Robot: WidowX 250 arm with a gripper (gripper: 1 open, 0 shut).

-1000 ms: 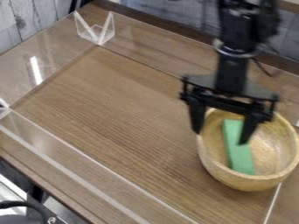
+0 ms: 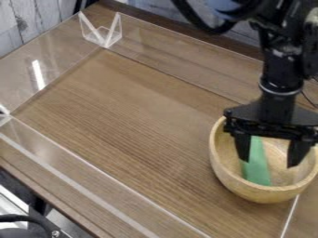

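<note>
My gripper (image 2: 269,139) is at the right, down at a wooden bowl (image 2: 258,191), its two dark fingers spread open over the bowl's interior. A green elongated object (image 2: 255,166) lies in the bowl, between and below the fingers, partly hidden by the left finger. I see nothing held.
The wooden table (image 2: 125,121) is clear across the middle and left. A clear plastic holder (image 2: 102,26) stands at the back left. Dark cables (image 2: 25,221) lie off the table's near left edge.
The gripper has moved right from over the bowl's left side and settled over the bowl, appearing slightly narrower. The green object remains in the bowl.
</note>
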